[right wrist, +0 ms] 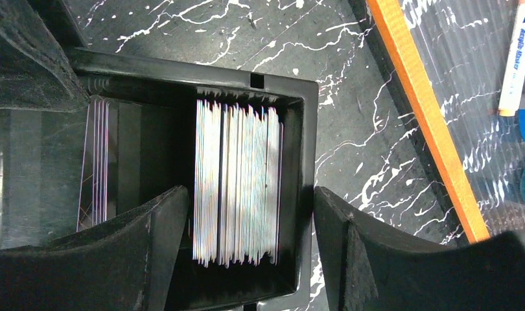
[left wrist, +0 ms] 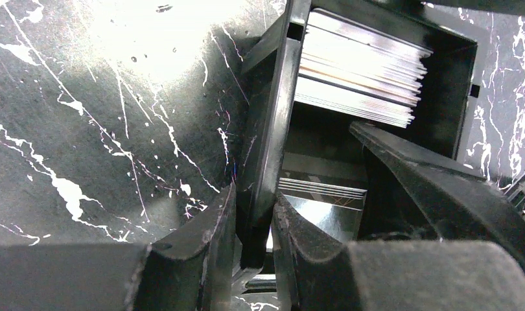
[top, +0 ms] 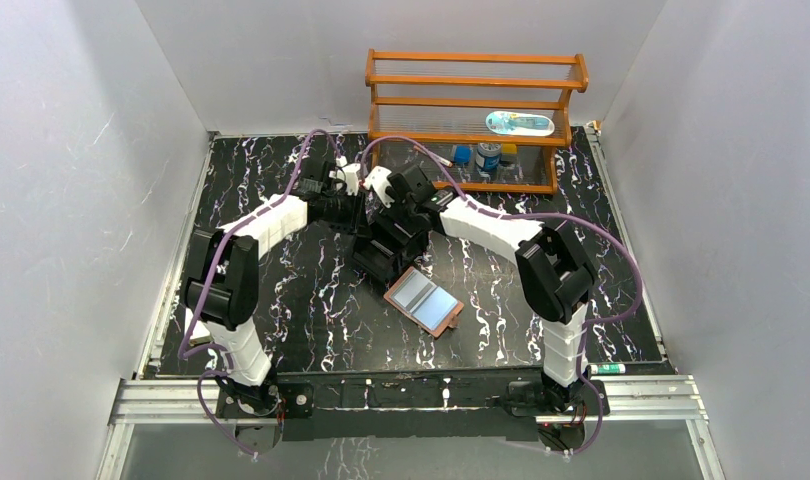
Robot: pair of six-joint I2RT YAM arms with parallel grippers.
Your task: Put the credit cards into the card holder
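Note:
A black box (top: 374, 259) with two compartments stands mid-table under both hands. In the left wrist view my left gripper is shut on the box's side wall, one finger on each face. White-edged cards (left wrist: 357, 71) are packed upright in one compartment; a few thin cards (left wrist: 321, 189) stand in the other. Over the packed cards (right wrist: 237, 184), my right gripper is open. Its fingers straddle the stack and the box's end wall, gripping nothing. An open brown-edged folder with clear and bluish pages (top: 424, 301), apparently the card holder, lies in front of the box.
Behind the box stands a wooden rack (top: 476, 137); its orange-brown rail (right wrist: 431, 123) runs close to the box in the right wrist view. A pen (right wrist: 518, 58) and a round tin (top: 488, 156) are on it. Table to the left front is clear except for a white item beside the left arm.

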